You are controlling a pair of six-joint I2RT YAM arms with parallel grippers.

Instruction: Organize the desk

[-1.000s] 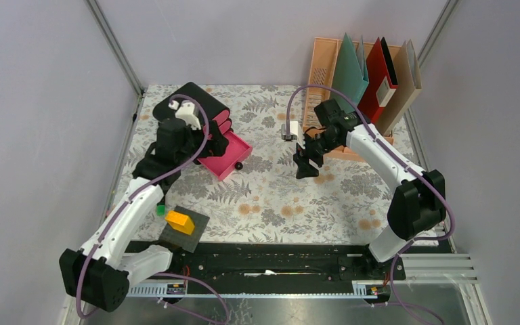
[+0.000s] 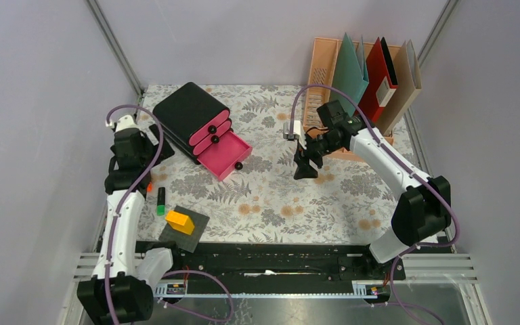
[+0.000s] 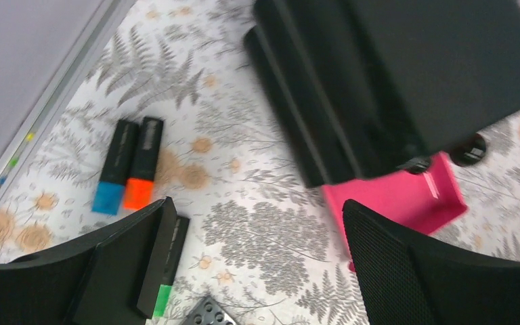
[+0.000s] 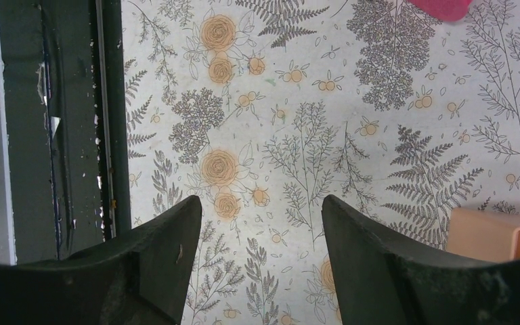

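Note:
My left gripper is open and empty above the left side of the desk. In the left wrist view, a blue-ended marker (image 3: 116, 166) and an orange-ended marker (image 3: 143, 162) lie side by side, beyond the left finger. A green-ended marker (image 3: 172, 264) is partly covered by that finger. The black cabinet (image 2: 189, 115) has its lowest pink drawer (image 2: 225, 156) pulled out; no contents show in it. Over bare desk in front of the organizer, my right gripper stands open, nothing between its fingers.
At front left, a yellow block (image 2: 180, 222) rests on a dark grey plate (image 2: 202, 222). The wooden organizer (image 2: 322, 57) at back right holds a green folder (image 2: 349, 74), a red binder (image 2: 377, 81) and a beige one (image 2: 407, 81). The desk's middle and front right are clear.
From over the open drawer, my left gripper has swung left to the desk's left side, uncovering the cabinet front and drawer. The right arm has barely shifted.

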